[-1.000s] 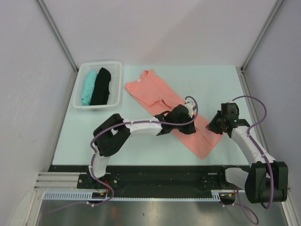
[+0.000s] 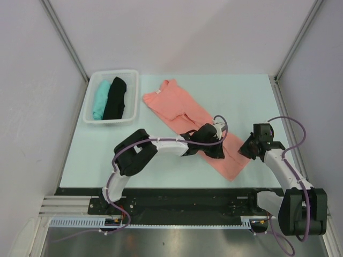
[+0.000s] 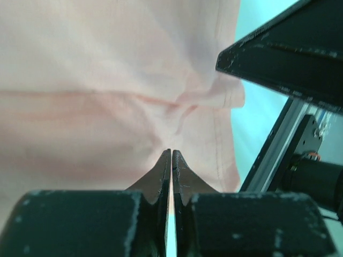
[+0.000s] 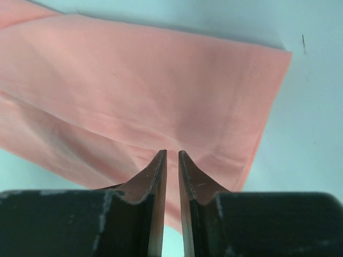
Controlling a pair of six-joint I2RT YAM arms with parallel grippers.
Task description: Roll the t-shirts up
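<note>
A salmon-pink t-shirt (image 2: 174, 101) lies stretched diagonally across the table (image 2: 96, 155), partly folded lengthwise, with creases in its lower half. My left gripper (image 2: 216, 153) is low over that lower half; in the left wrist view its fingertips (image 3: 163, 163) are shut together above the pale cloth, and whether they pinch any fabric is unclear. My right gripper (image 2: 243, 152) is just right of it, over the shirt's right edge; in the right wrist view its fingers (image 4: 193, 179) stand slightly apart above the cloth, with nothing visible between them.
A white plastic bin (image 2: 88, 101) at the back left holds a turquoise cloth (image 2: 101, 99) and a black cloth (image 2: 115, 99). The table is bare left of the shirt and at the back right. The front edge is close below the shirt.
The right gripper has shifted slightly right and toward the front. The left gripper has shifted slightly right and toward the front.
</note>
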